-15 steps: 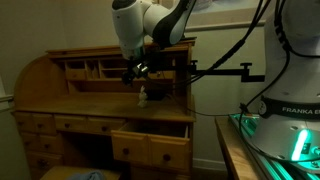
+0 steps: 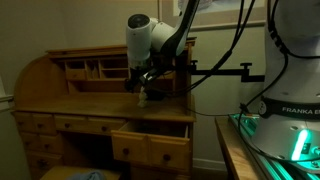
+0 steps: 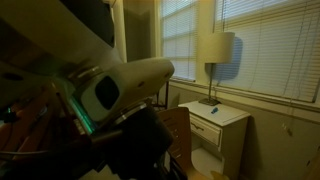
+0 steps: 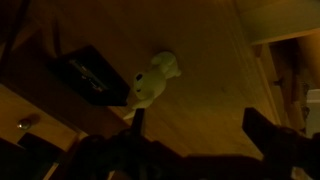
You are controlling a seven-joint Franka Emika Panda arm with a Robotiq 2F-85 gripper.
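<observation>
A small pale toy figure (image 4: 155, 78) lies on the wooden desk top in the wrist view, beside a black box (image 4: 92, 72). In exterior view 1 the same toy (image 2: 143, 97) shows as a light spot near the desk's front, below my gripper. My gripper is open, its dark fingers wide apart with only desk surface between them. The toy is off to the left finger's side in the wrist view, apart from the fingers. In the front of the desk, a drawer (image 2: 152, 146) stands pulled out.
Cubbyholes (image 2: 92, 70) line the back of the desk (image 2: 80, 103), and closed drawers fill its left front. Much of the desk top left of the toy is clear. A lamp (image 3: 214, 52) stands on a white cabinet (image 3: 221, 125) by the windows.
The arm has moved right and lower, bringing my gripper down closer to the toy. The toy and the pulled-out drawer look unmoved.
</observation>
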